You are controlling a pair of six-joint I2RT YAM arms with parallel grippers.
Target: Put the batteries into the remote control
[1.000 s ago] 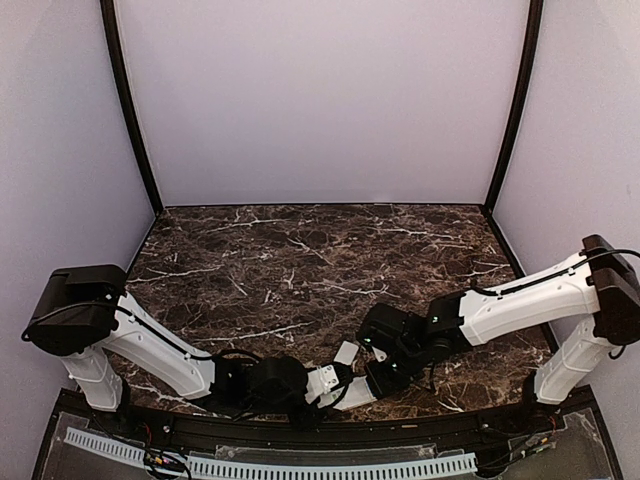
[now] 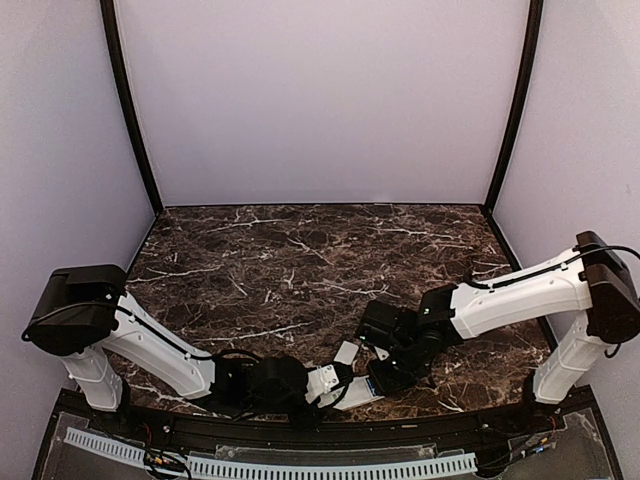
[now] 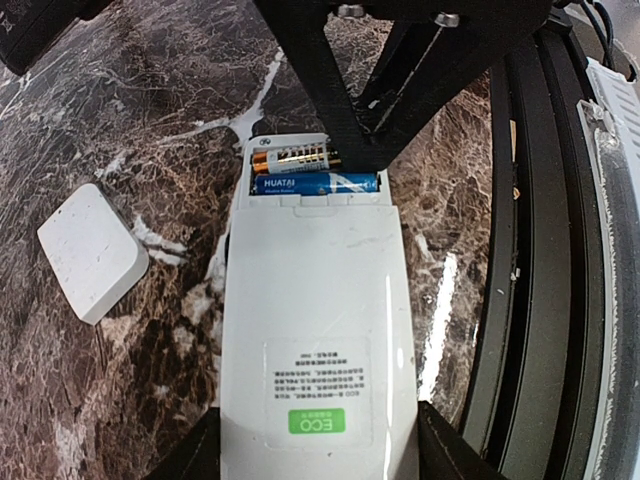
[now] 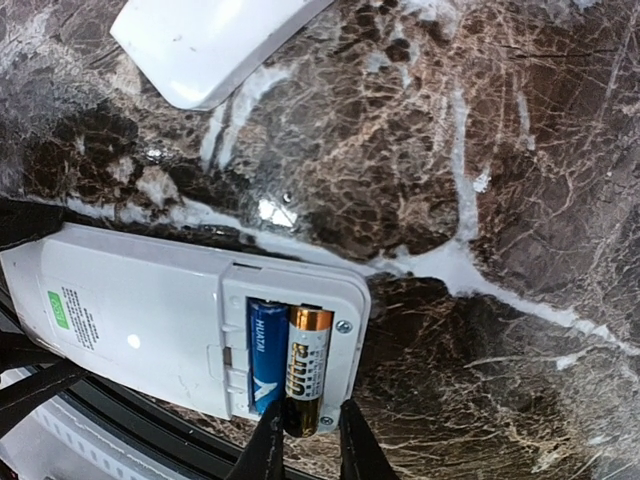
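Note:
The white remote control (image 3: 318,300) lies back up on the table, and my left gripper is shut on its sides. Its battery compartment is uncovered. A blue battery (image 4: 268,350) lies in the slot nearer the remote's middle. Beside it, toward the end, an orange-and-silver battery (image 4: 307,360) lies in the other slot; whether it is fully seated I cannot tell. My right gripper is slightly open, its fingertips close to the dark end of the orange-and-silver battery. In the left wrist view, its fingers (image 3: 375,150) hide that end.
A loose white cover piece (image 3: 93,252) rests on the marble table beside the remote. The dark rail (image 2: 300,430) of the table's front edge runs close by. Behind, the marble tabletop (image 2: 270,260) is clear.
The left arm, remote and white piece stay put.

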